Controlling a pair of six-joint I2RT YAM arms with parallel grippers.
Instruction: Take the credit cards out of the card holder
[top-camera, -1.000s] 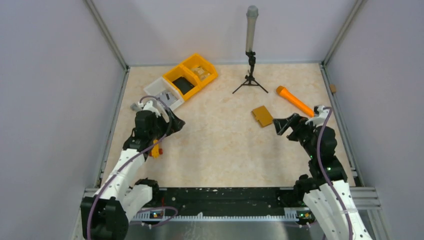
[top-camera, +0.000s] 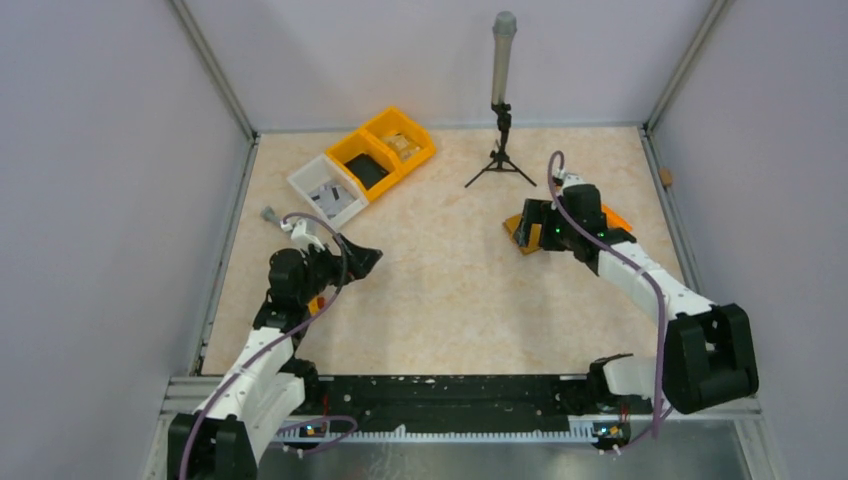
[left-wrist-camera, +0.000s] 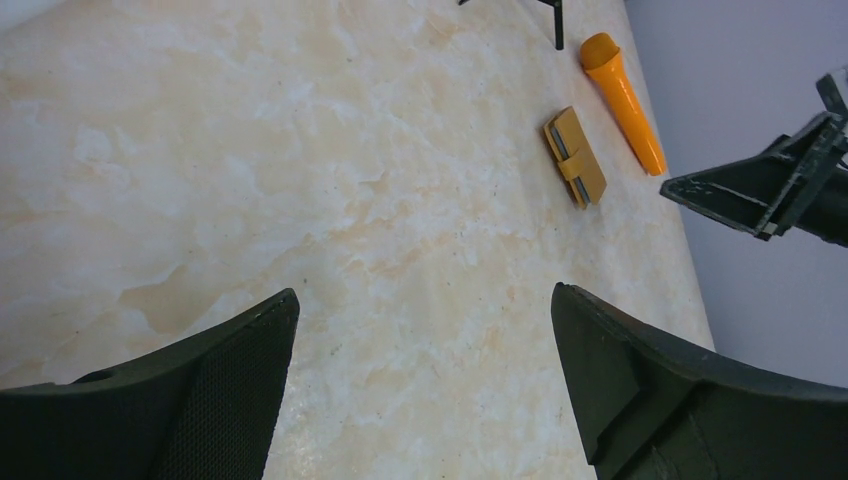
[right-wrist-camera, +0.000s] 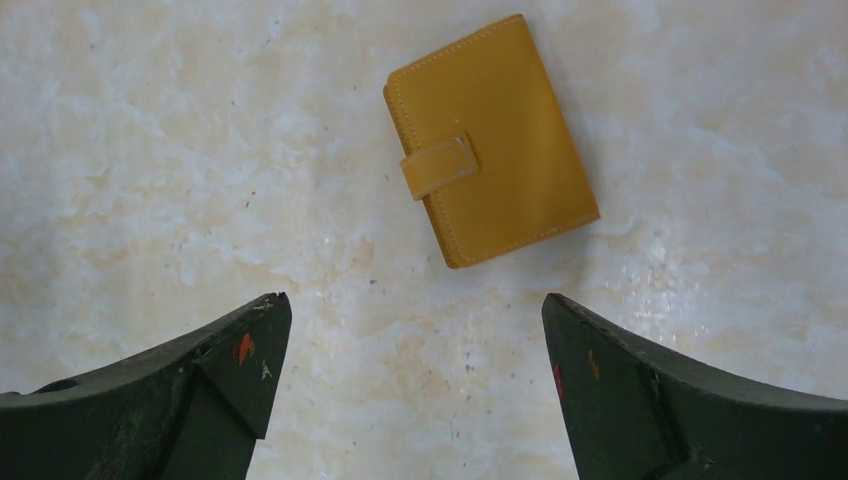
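Note:
A closed tan leather card holder (right-wrist-camera: 510, 160) with a snap strap (right-wrist-camera: 435, 170) lies on the table; no cards show on it. In the top view my right gripper (top-camera: 535, 225) hovers over it; in the right wrist view its open fingers stand empty either side below the holder (right-wrist-camera: 417, 350). In the left wrist view the card holder (left-wrist-camera: 575, 155) lies far off at the upper right. My left gripper (top-camera: 360, 265) is open and empty at the left of the table.
An orange microphone (left-wrist-camera: 625, 100) lies right of the holder. A tripod-mounted grey microphone (top-camera: 500, 70) stands at the back. White (top-camera: 340, 210) and yellow (top-camera: 422, 155) bins sit back left. The table's middle (top-camera: 430, 270) is clear.
My right arm has swung forward and left to above the card holder. The left gripper has shifted slightly down and to the right in the top view.

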